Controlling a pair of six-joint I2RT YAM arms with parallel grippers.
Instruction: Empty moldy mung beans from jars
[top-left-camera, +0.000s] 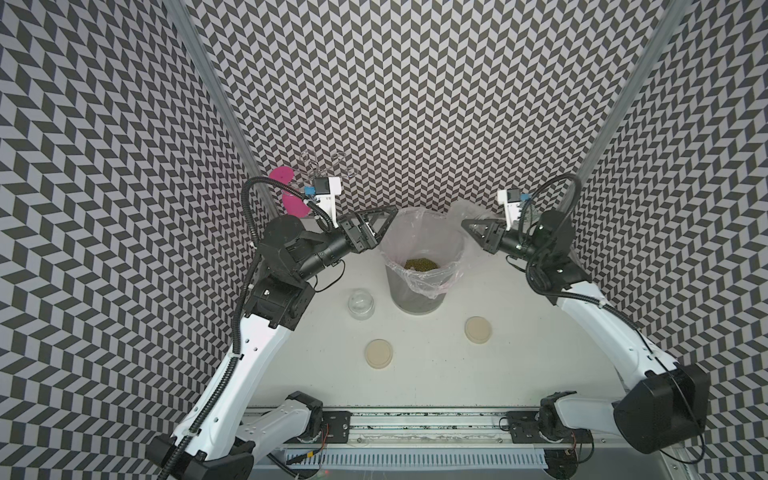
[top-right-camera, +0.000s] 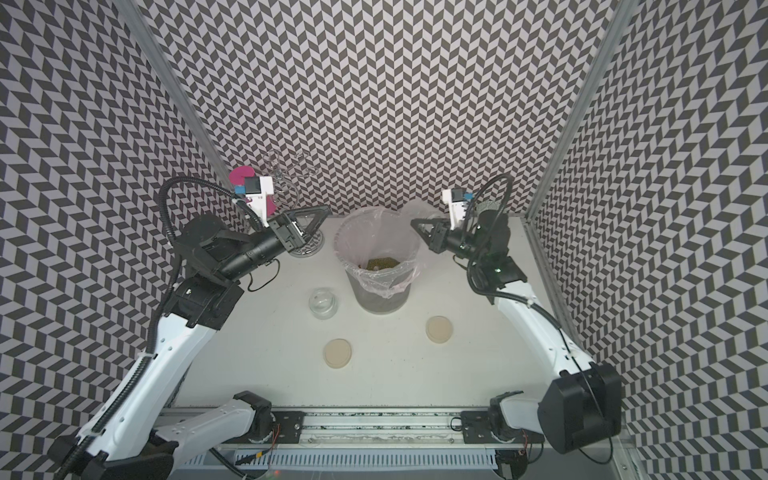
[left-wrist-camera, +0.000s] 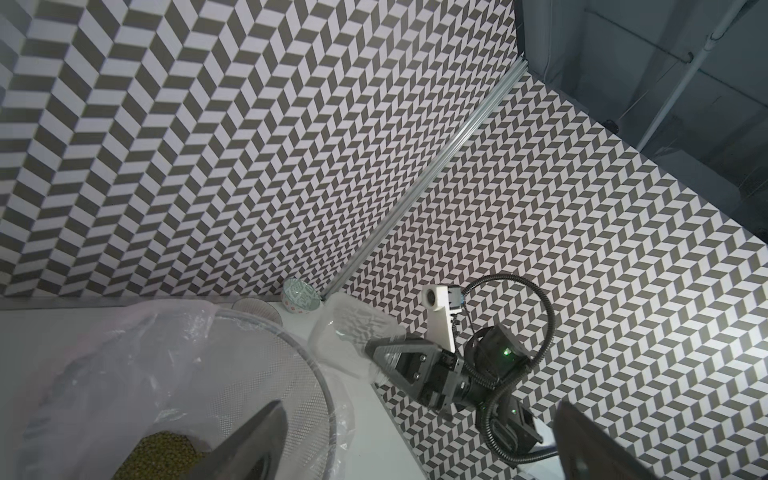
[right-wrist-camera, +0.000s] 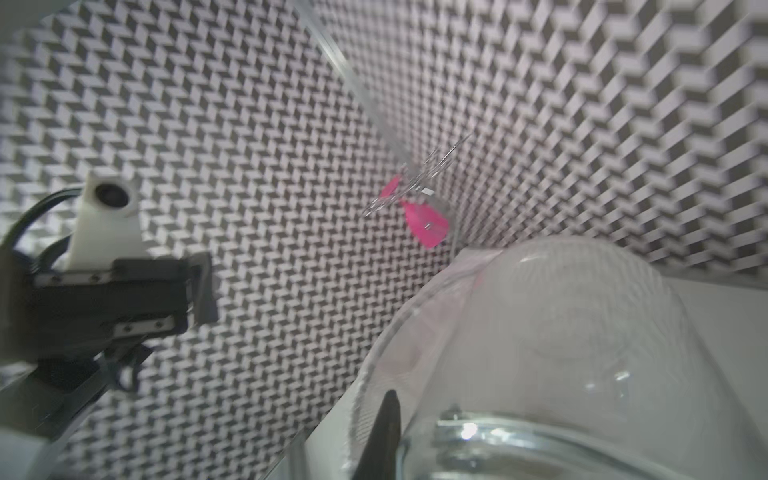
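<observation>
My right gripper (top-left-camera: 473, 227) is shut on a clear glass jar (right-wrist-camera: 584, 336), tilted at the bin's right side. The jar (left-wrist-camera: 352, 328) looks empty. My left gripper (top-left-camera: 390, 217) stands open near the bin's left rim; its fingers (left-wrist-camera: 260, 440) are spread with nothing between them. Green mung beans (top-left-camera: 420, 265) lie at the bottom of the bin (top-left-camera: 417, 301), which is lined with a clear bag. Another glass jar (top-left-camera: 361, 304) stands on the table left of the bin, apparently empty.
Two beige lids (top-left-camera: 378, 353) (top-left-camera: 478, 329) lie flat in front of the bin. At the back left are a pink item (top-right-camera: 242, 176) and a wire rack (top-right-camera: 292, 172). A patterned bowl (left-wrist-camera: 301, 294) sits in the far right corner. The front table is clear except for two beige lids and a glass jar.
</observation>
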